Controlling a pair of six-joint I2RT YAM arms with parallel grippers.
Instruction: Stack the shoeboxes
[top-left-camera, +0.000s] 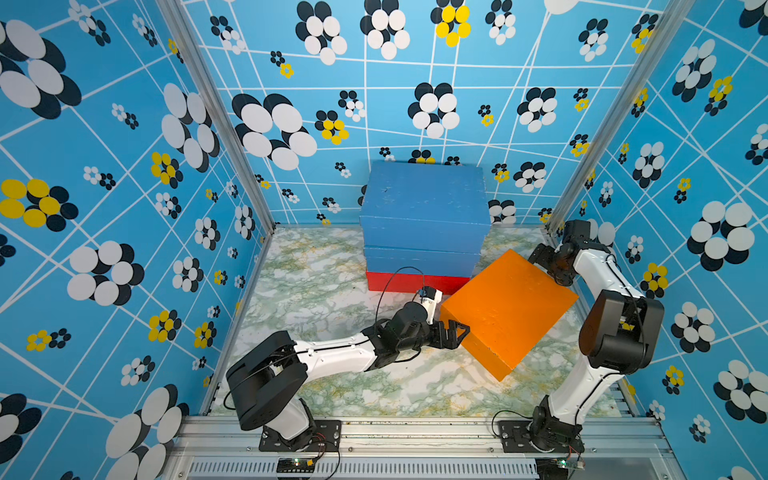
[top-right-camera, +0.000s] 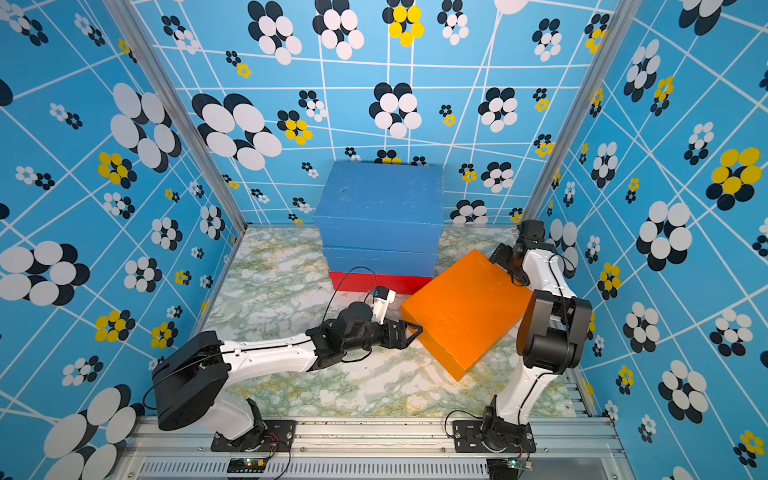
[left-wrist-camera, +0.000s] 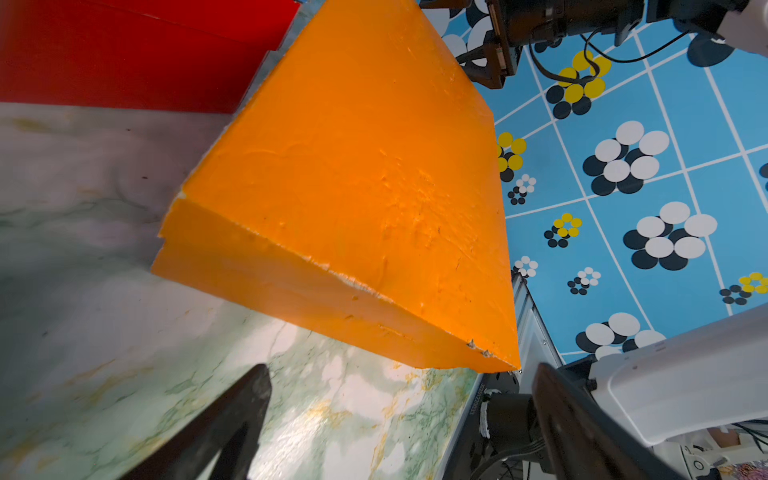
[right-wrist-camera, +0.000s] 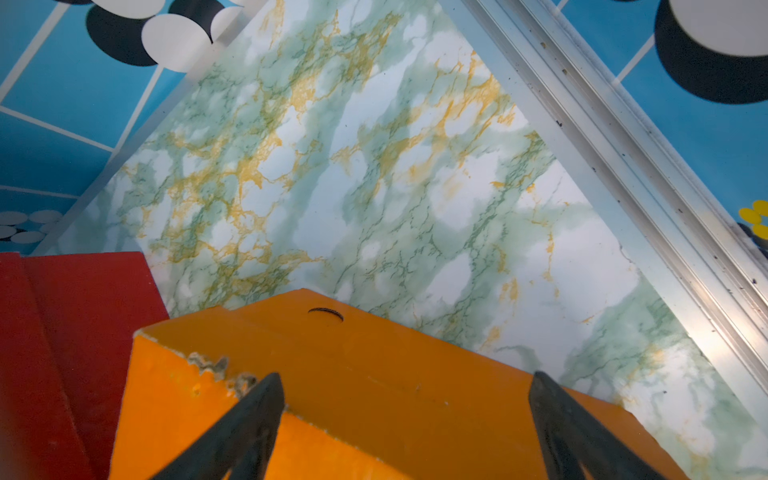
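Observation:
An orange shoebox (top-left-camera: 512, 308) lies turned at an angle on the right half of the table. Left of it and farther back rises a stack: blue boxes (top-left-camera: 424, 200) on a red box (top-right-camera: 380, 283). My left gripper (top-left-camera: 459, 334) is open at the orange box's near left side, and the left wrist view shows that side (left-wrist-camera: 320, 308) beyond the parted fingers (left-wrist-camera: 240, 416). At the box's far right side stands my right gripper, open too. Its fingers (right-wrist-camera: 256, 432) look spread along the box's long edge; whether they touch it cannot be told.
Bare marble table (top-left-camera: 304, 272) lies left of the stack and in front of the boxes. A metal rail (right-wrist-camera: 608, 176) and patterned wall bound the right side, close to the right arm. The orange box's corner is near the stack's red base.

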